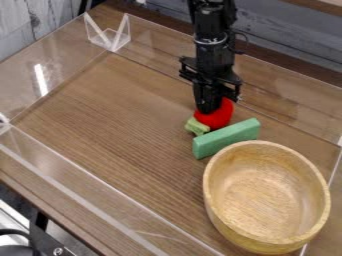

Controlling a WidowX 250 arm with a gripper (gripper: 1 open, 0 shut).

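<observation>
The black arm hangs down from the top centre, its gripper (209, 103) low over a red round object (219, 115), partly covering it; whether anything is between the fingers is hard to see. A small pale green piece (198, 126) lies at the red object's lower left. A longer green block (226, 138) lies just below them, slanting up to the right.
A large tan bowl (265, 234) fills the lower right. A clear, V-shaped plastic piece (107, 30) stands at the upper left. The wooden table is clear in the middle. A dark cable shows at the bottom left corner.
</observation>
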